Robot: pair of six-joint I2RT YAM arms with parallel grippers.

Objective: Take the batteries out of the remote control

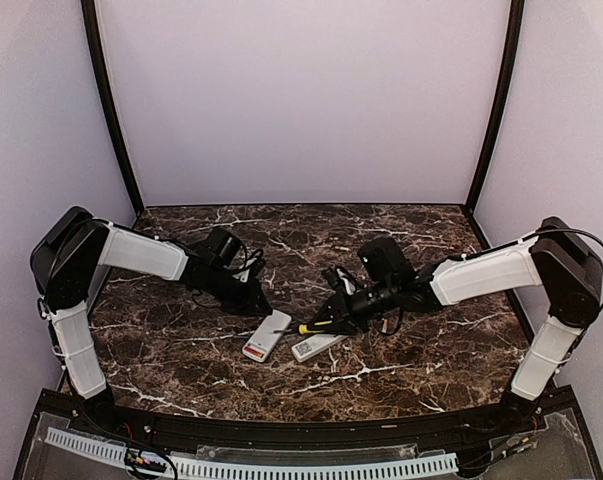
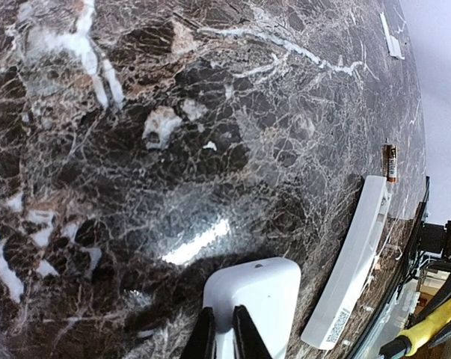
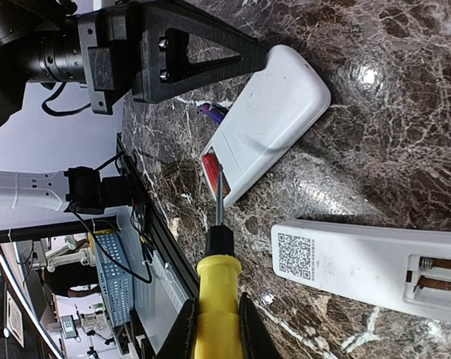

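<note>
A white remote control [image 3: 262,120] lies with its compartment end toward the front, a red battery [image 3: 210,170] inside. My left gripper is shut on the remote's rounded upper end. My right gripper is shut on a yellow-handled screwdriver [image 3: 218,292], whose thin tip points at the red battery; whether it touches cannot be told. A second white remote [image 3: 345,258] lies alongside, with copper batteries in its open bay.
A loose copper battery [image 2: 390,162] lies by the second remote's far end. A purple object [image 3: 214,112] sits beside the held remote. The back of the marble table [image 1: 301,230] is clear.
</note>
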